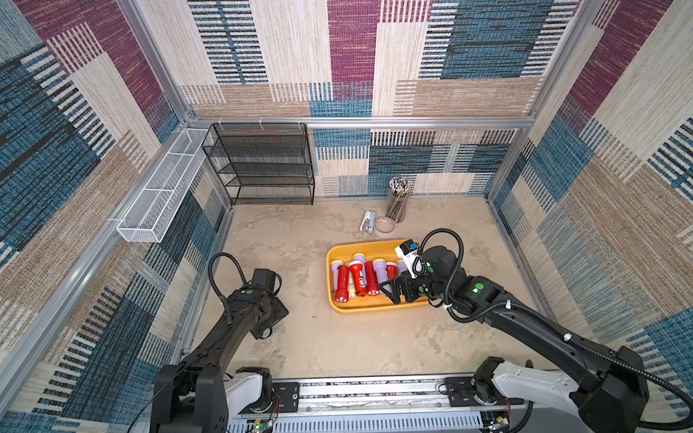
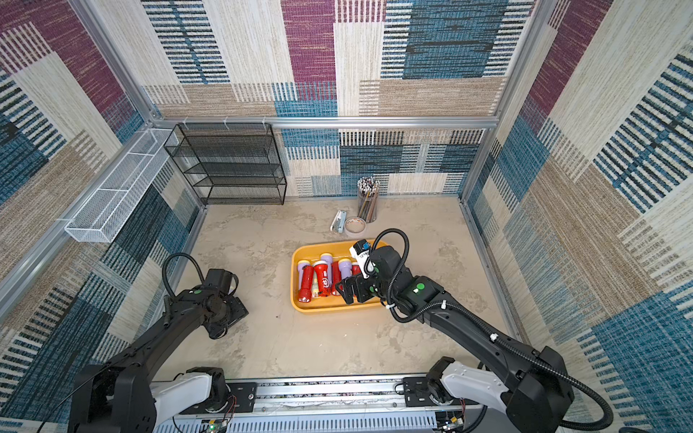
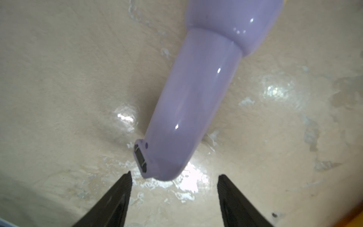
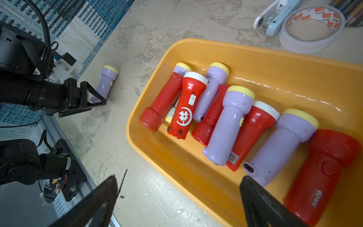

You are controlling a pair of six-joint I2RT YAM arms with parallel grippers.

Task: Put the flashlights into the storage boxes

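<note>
A purple flashlight (image 3: 189, 98) lies alone on the table; its tail end points at my left gripper, whose fingers stand apart with nothing between them. The right wrist view shows that same flashlight (image 4: 105, 82) beyond the left gripper, its yellow rim facing away. Several red and purple flashlights lie in the yellow box (image 4: 151, 155), among them a red one (image 4: 188, 104) with a white rim. Over the box's right part hangs my right gripper, open and empty. The top views hide the loose flashlight behind the left arm.
Behind the box are a tape roll (image 1: 384, 225), a stapler (image 1: 367, 220) and a holder of pencils (image 1: 398, 199). A black wire rack (image 1: 260, 164) stands at the back left; a white wire basket (image 1: 164, 189) hangs on the left wall. Bare table lies between left arm and box.
</note>
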